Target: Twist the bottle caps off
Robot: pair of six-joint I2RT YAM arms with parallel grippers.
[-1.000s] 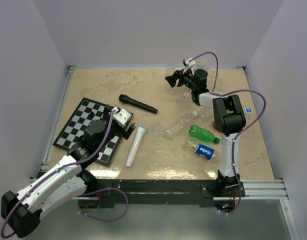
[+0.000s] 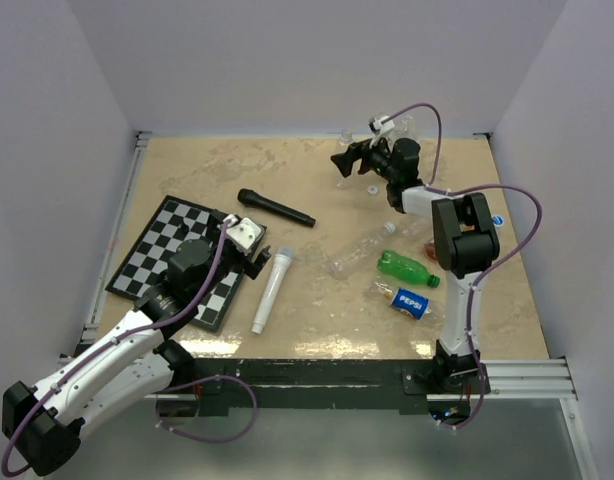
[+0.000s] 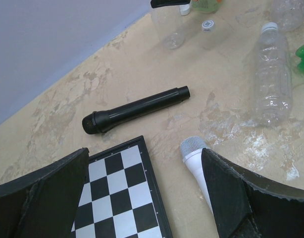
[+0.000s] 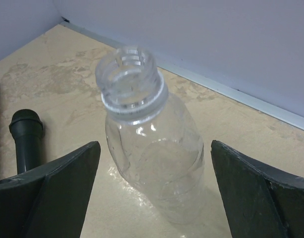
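In the right wrist view a clear bottle stands upright, its mouth bare with no cap on it. My right gripper is open around this bottle, with a finger on the left apart from its side. From above, the arm partly hides the bottle. A white cap lies on the table nearby, and a blue-and-white cap lies at the right edge. A clear bottle, a green bottle and a Pepsi bottle lie on their sides. Over the chessboard, my left gripper is open and empty.
The chessboard lies at the left. Beside it are a black microphone and a white microphone. Another clear bottle shows at the back behind the right arm. Free table lies at the back left.
My right gripper's fingers have spread wider around the standing bottle. The right arm has since shifted slightly to the right. My left arm has stayed still.
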